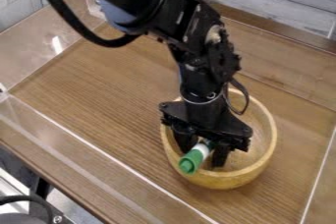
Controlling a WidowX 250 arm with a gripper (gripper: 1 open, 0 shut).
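My black gripper (pixel 205 138) reaches down into a pale yellow bowl (pixel 239 173) at the lower right of the table. Between its fingers, or just beneath them, lies a green cylindrical object with a white section (pixel 195 157), tilted in the bowl. The fingertips are partly hidden by the gripper body and the object, so whether they touch it is unclear.
The wooden table (pixel 92 90) is clear to the left of the bowl. Clear edging runs along its left and front, and a white plank wall stands at the back.
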